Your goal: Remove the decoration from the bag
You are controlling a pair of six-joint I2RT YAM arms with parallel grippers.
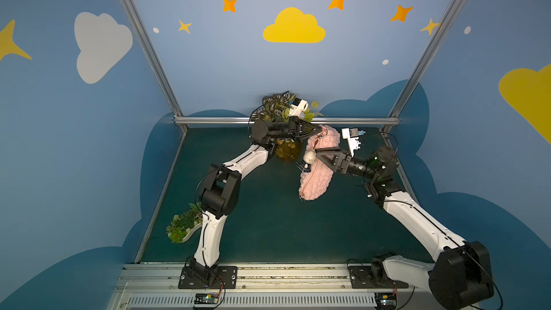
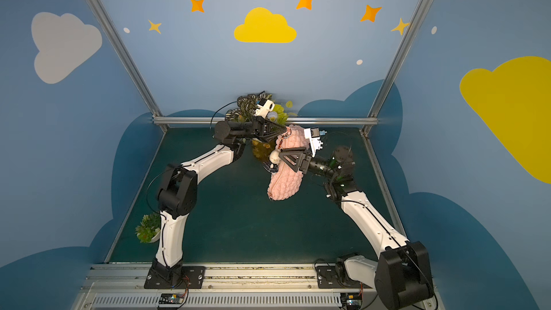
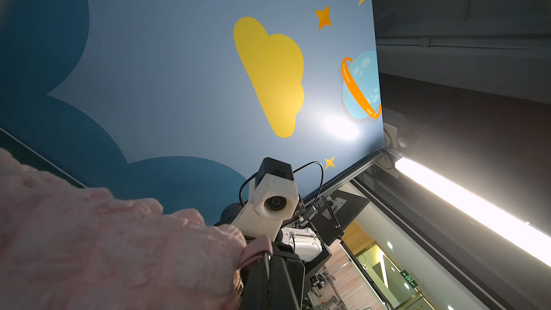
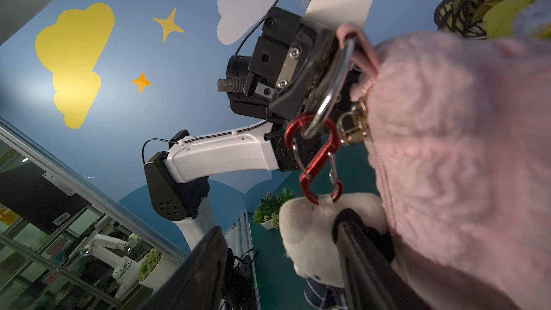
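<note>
The pink fluffy bag (image 1: pixel 318 175) is upright, its top end at my left gripper (image 1: pixel 319 129). That gripper is shut on the metal ring (image 4: pixel 334 89) beside the bag's pink strap loop (image 4: pixel 358 48). From the ring hangs a red carabiner (image 4: pixel 318 163), still clipped to the white plush decoration (image 4: pixel 307 235) with black ears and dark blue clothing. My right gripper is part open; one of its fingers (image 4: pixel 358 252) overlaps the plush in the right wrist view. Contact there is unclear. A gold zipper pull (image 4: pixel 353 126) sits near the carabiner.
A leafy plant (image 1: pixel 275 106) in a brown pot (image 1: pixel 288 150) stands at the back, close to my left arm. A small potted plant (image 1: pixel 183 224) is at the table's front left. The front middle of the dark green table (image 1: pixel 287 229) is clear.
</note>
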